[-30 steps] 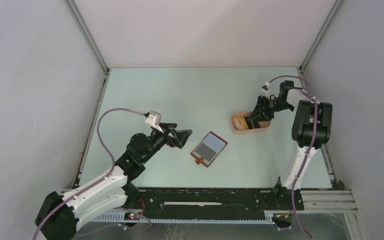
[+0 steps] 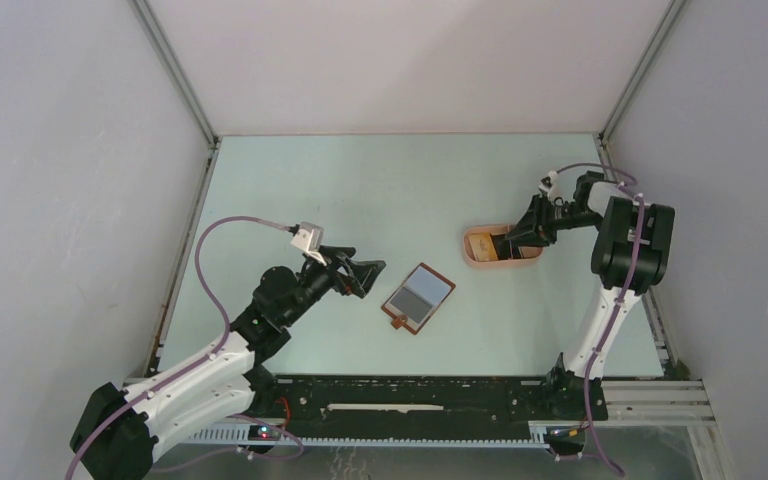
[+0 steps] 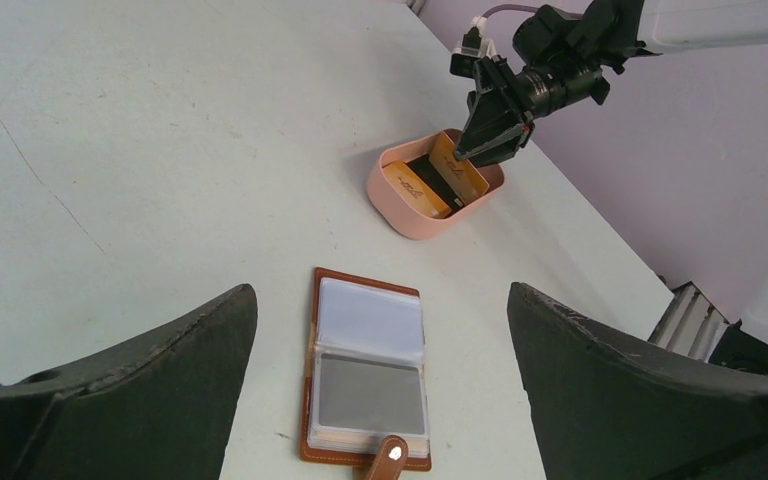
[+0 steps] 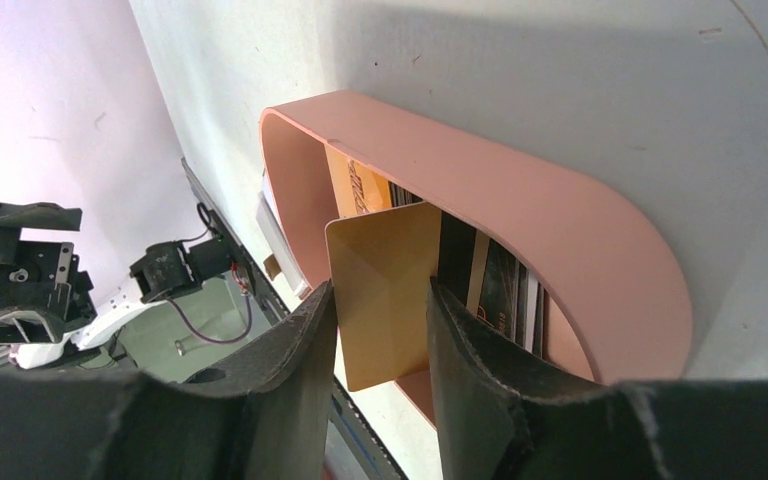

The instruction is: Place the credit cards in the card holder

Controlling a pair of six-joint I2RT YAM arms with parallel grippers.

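A pink box [image 4: 600, 230] holds several cards on edge. One gold card [image 4: 380, 300] rises tilted out of it. My right gripper is down at the box, its fingertips apart at the card's two side edges; whether they press on it cannot be told. Black cards [image 4: 498, 285] and an orange card [image 4: 358, 188] stay lower in the box. The open brown card holder [image 3: 312, 400], with clear and grey pockets, lies flat on the table, its strap [image 3: 388, 458] toward the front. To its left, my left gripper [image 2: 365, 278] hangs open, nothing between its fingers.
The white table [image 2: 360, 185] is bare behind the holder and between the holder and the pink box. The right arm [image 2: 625, 240] reaches in from the right side, near the wall.
My right gripper has shifted a little to the right over the pink box, and its arm has swung slightly the same way. The left arm, the holder and the box stay in place.
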